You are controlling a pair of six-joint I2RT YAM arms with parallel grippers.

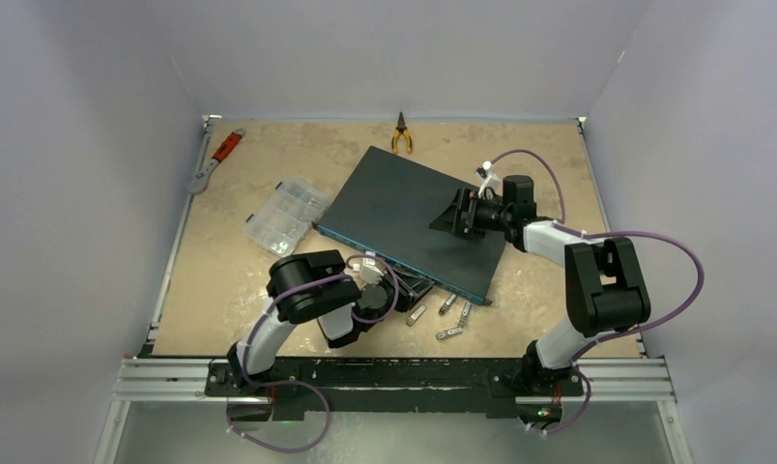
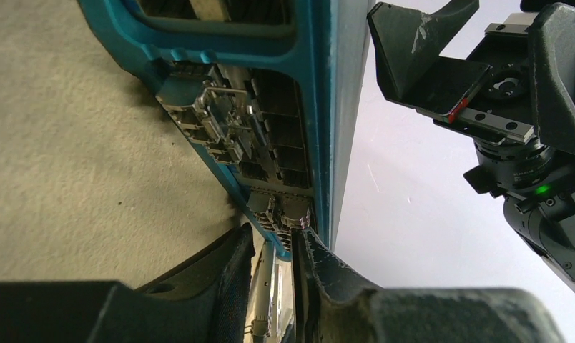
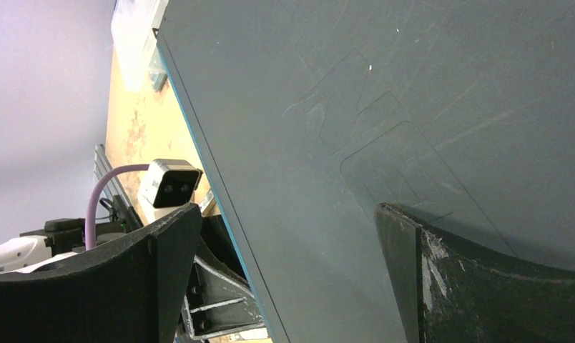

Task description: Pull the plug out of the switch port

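Observation:
The dark switch (image 1: 409, 208) lies slantwise on the table, its blue-edged front facing the left arm. In the left wrist view its port face (image 2: 313, 143) runs away from the camera, with metal port cages (image 2: 231, 118) showing. My left gripper is close to that face, its fingers part open. A slim silver plug-like piece (image 2: 264, 286) shows in the gap between them; whether it sits in a port or lies beyond cannot be told. Over the switch top, my right gripper stands wide open with nothing between its fingers.
Several loose silver modules (image 1: 449, 333) lie before the switch, close to the left gripper. A clear compartment box (image 1: 288, 217) is at its left, with pliers (image 1: 401, 135) behind and a red-handled tool (image 1: 217, 159) at back left. The table's right front is bare.

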